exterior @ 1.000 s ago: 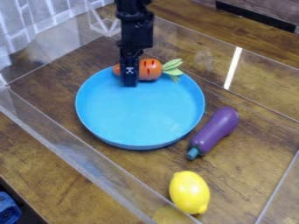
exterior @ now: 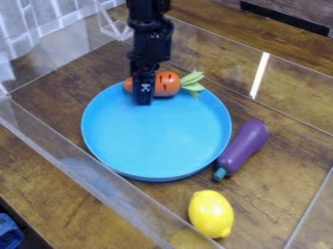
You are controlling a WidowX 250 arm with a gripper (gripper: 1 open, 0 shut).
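Note:
My black gripper (exterior: pixel 147 83) reaches down from the top centre to the back rim of a blue plate (exterior: pixel 156 136). An orange toy carrot (exterior: pixel 164 84) with pale green leaves (exterior: pixel 193 82) lies at that rim, against and partly behind the gripper. The fingers overlap the carrot's left part, so whether they are open or closed on it cannot be seen.
A purple eggplant (exterior: pixel 243 147) lies right of the plate and a yellow lemon (exterior: pixel 211 213) at the front right. Clear panel walls border the wooden floor. A blue object sits at the lower left edge.
The plate has shifted slightly, moving a little toward the front since about a second ago. The gripper and carrot have moved only slightly.

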